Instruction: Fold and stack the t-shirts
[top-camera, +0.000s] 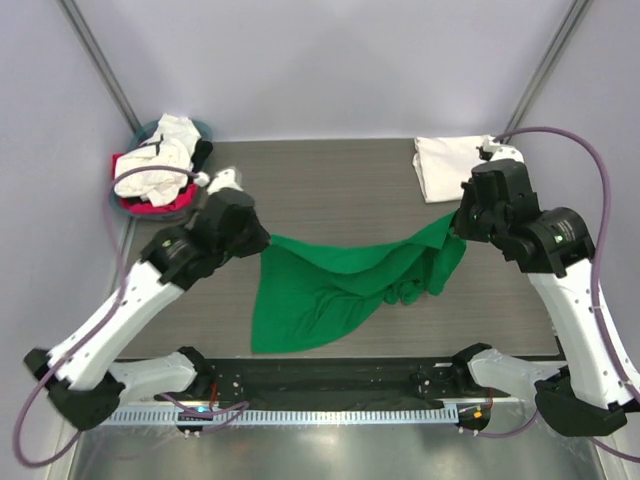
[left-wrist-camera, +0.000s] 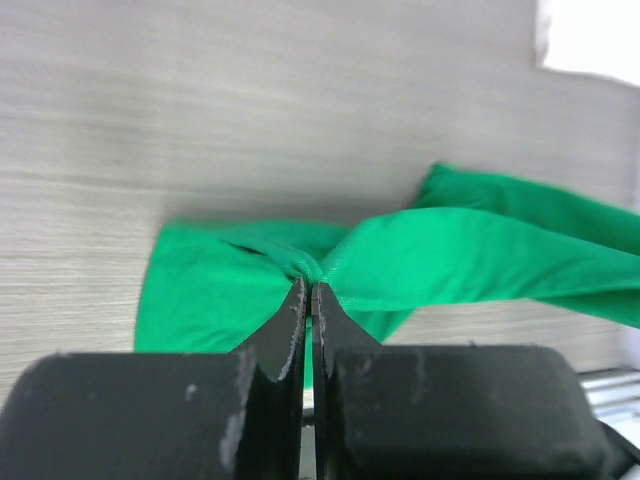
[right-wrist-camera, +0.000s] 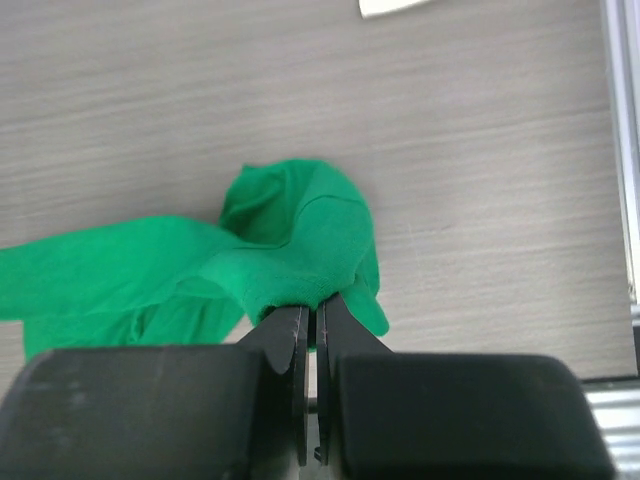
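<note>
A green t-shirt (top-camera: 310, 305) hangs raised between both grippers, its lower part lying on the wooden table. My left gripper (top-camera: 264, 240) is shut on one corner of it, the cloth gathered at the fingertips (left-wrist-camera: 298, 300) in the left wrist view. My right gripper (top-camera: 456, 228) is shut on the other end, a bunched fold between its tips in the right wrist view (right-wrist-camera: 310, 312). The upper edge stretches between the two as a sagging band.
A folded white cloth (top-camera: 448, 165) lies at the back right. A basket (top-camera: 202, 130) full of white, red and black clothes stands at the back left. Bare table (top-camera: 310, 180) shows behind the green shirt.
</note>
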